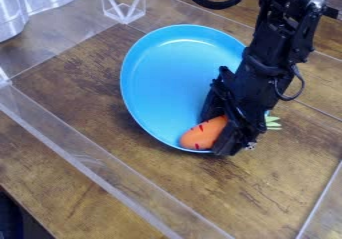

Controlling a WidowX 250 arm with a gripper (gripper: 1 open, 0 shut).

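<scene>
A blue plate (167,78) lies on the wooden table. At its lower right edge is an orange toy carrot (201,134) with dark stripes; its green leaves (271,121) poke out to the right beyond the plate. My black gripper (230,125) reaches down from the upper right over the carrot and is shut on it, partly hiding it.
Clear plastic strips (94,168) run along the table at the left and lower right. A clear plastic stand (123,8) is at the back, near white fabric (27,3) in the top left corner. Bare wood lies left of and in front of the plate.
</scene>
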